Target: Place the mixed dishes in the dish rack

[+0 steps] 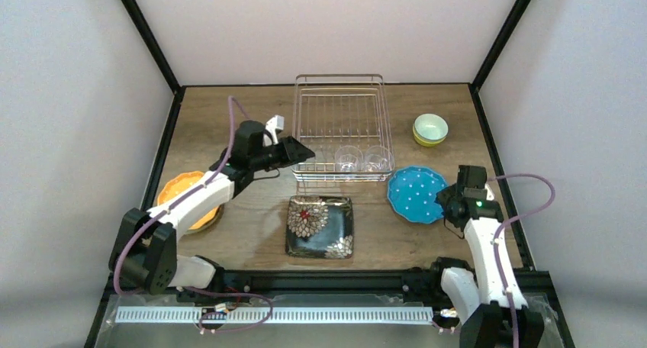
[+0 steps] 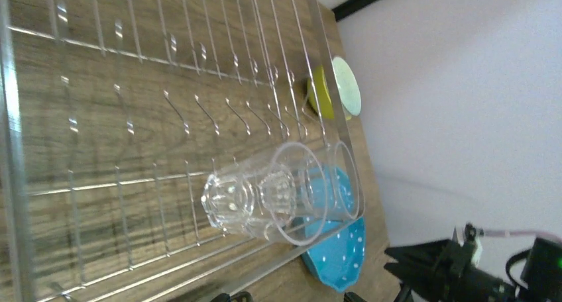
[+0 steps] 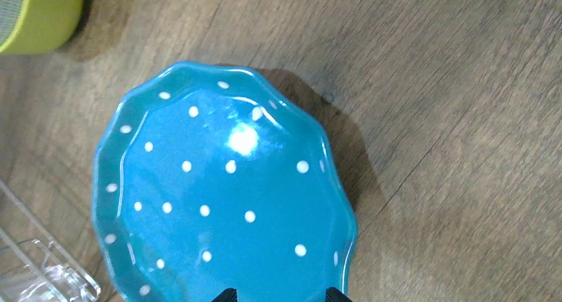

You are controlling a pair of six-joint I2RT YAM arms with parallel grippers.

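Observation:
A wire dish rack (image 1: 339, 96) holds clear glasses (image 1: 348, 159) at its front; they stand upright. My left gripper (image 1: 309, 154) hangs open at the rack's left front. A blue dotted plate (image 1: 412, 191) lies right of the rack, with my right gripper (image 1: 445, 201) at its right edge; in the right wrist view only its fingertips show at the bottom. A dark square plate (image 1: 309, 233) lies in front of the rack, an orange plate (image 1: 183, 186) at left, partly hidden by the left arm.
Stacked mint and yellow bowls (image 1: 430, 130) stand at the back right. Bare table lies at the back left. Walls enclose both sides.

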